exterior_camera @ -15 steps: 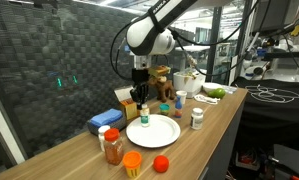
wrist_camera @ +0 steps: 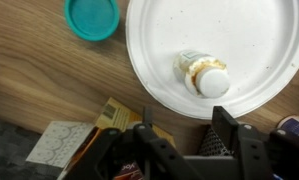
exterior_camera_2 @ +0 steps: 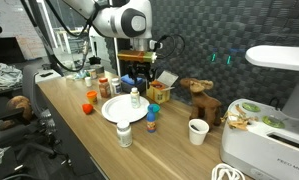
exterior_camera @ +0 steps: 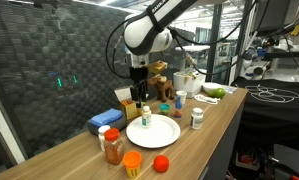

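A small white bottle point(exterior_camera: 146, 116) with a label stands on the white round plate point(exterior_camera: 165, 138). In the wrist view, the bottle point(wrist_camera: 201, 74) shows its white cap, just beyond my fingertips. My gripper has its fingers apart and nothing between them. From the second outside view, the gripper point(exterior_camera_2: 140, 80) hangs beside and a little above the bottle point(exterior_camera_2: 135, 97), on the wall side of the plate.
An open yellow box point(exterior_camera_2: 161, 88) stands close behind the plate, under the gripper. A teal lid or cup point(wrist_camera: 92, 15), a white jar point(exterior_camera: 197, 118), an orange cup point(exterior_camera: 133, 162) and a red item point(exterior_camera: 161, 164) surround the plate.
The gripper has risen slightly and drawn away from the bottle, its fingers now apart. The bottle, close against the gripper before, now stands free on the plate.
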